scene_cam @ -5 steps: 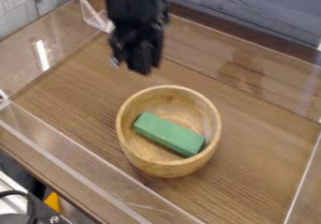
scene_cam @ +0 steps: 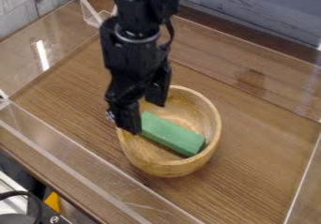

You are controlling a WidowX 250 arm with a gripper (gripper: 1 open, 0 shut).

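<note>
A wooden bowl (scene_cam: 189, 162) sits on the wooden table with a green rectangular block (scene_cam: 174, 134) lying inside it. My black gripper (scene_cam: 138, 113) is lowered at the bowl's left side, its open fingers over the left part of the bowl by the block's left end. The gripper hides part of the bowl's back left rim.
The table (scene_cam: 251, 78) is clear to the right of the bowl and behind it. Clear plastic edging runs along the left side. A white wall stands at the back, and some cables and a yellow item lie off the table at the lower left.
My gripper has come down and toward the front, from above the back of the table to the bowl's left part. The bowl and block look unmoved.
</note>
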